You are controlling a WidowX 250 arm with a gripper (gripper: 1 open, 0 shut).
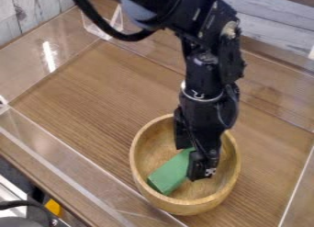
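Note:
My black gripper (196, 150) reaches down into a round wooden bowl (147, 162), its fingertips low inside at the upper part of a green block (167, 175). The block lies tilted on the bowl's floor, partly covered by the gripper. Whether the fingers touch it is unclear.
The wooden table (86, 102) is clear to the left and right of the bowl. Clear plastic edging runs along its left side, and white plank walls stand at the back. A cable hangs at the top left.

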